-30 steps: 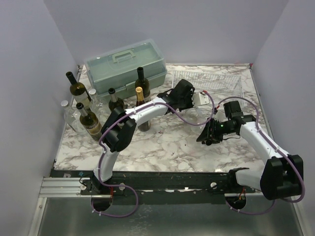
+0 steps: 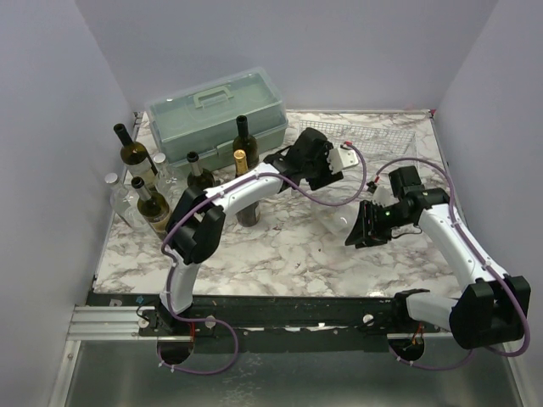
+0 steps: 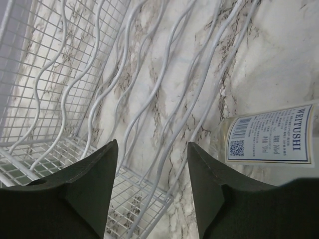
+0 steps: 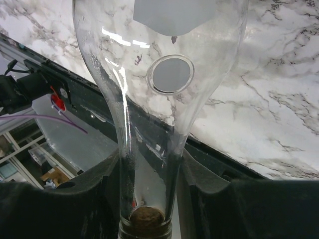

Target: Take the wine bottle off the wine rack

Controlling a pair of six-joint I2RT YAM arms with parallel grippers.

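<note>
A clear glass bottle (image 2: 341,219) lies horizontally in front of the white wire rack, its neck between the fingers of my right gripper (image 2: 368,225); in the right wrist view the bottle (image 4: 149,119) fills the middle, corked end toward the gripper. In the left wrist view the bottle's labelled body (image 3: 269,134) is at the right, beside the rack's wavy bars (image 3: 164,69). My left gripper stands open over the rack, nothing between its fingers.
Several upright bottles (image 2: 153,208) crowd the left and middle of the table. A lidded plastic box (image 2: 212,119) is at the back. The front of the marble table (image 2: 254,271) is clear.
My right gripper has moved forward and to the right, the bottle shifting with it toward the front. The left gripper has risen slightly or shifted a little at the rack.
</note>
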